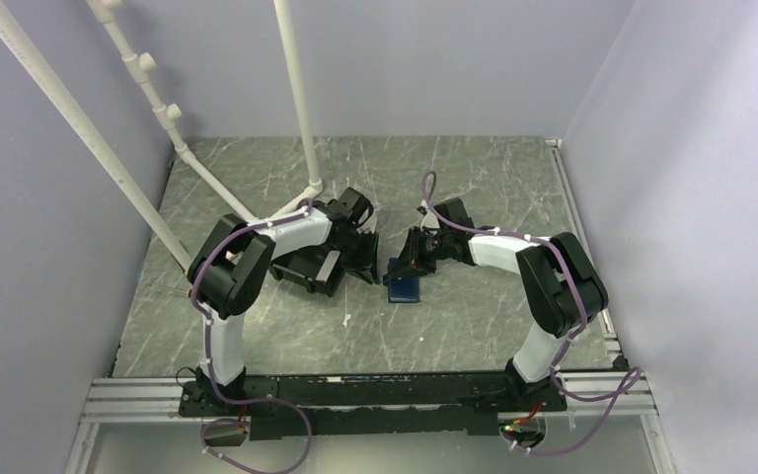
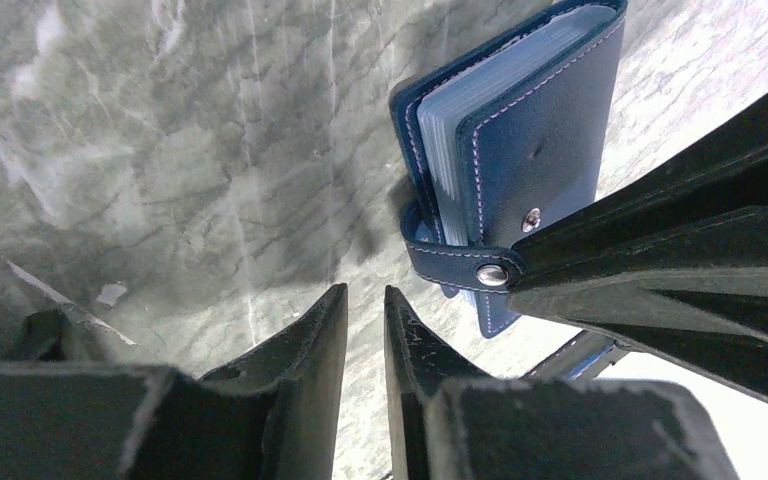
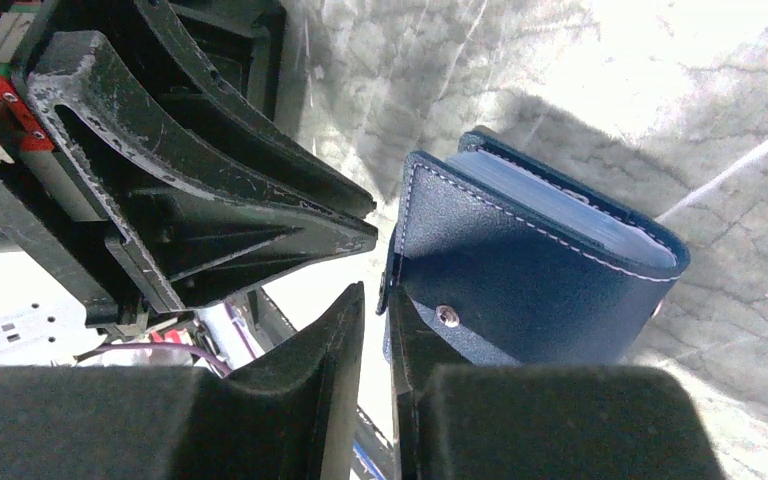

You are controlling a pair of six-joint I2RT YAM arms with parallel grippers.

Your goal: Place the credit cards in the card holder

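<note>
The dark blue card holder lies on the table in front of the two grippers. Its clear sleeves show along one side, and a strap with a metal snap loops over that edge. My right gripper is part open at the strap; its fingertips come close to the snap end, and whether they touch it I cannot tell. To the left of the holder, my left gripper stands part open with nothing between its fingers. No loose credit card can be made out.
A black box sits under the left arm, partly hidden by it. White pipes rise at the back left. Small white scraps lie on the table; its front and right areas are free.
</note>
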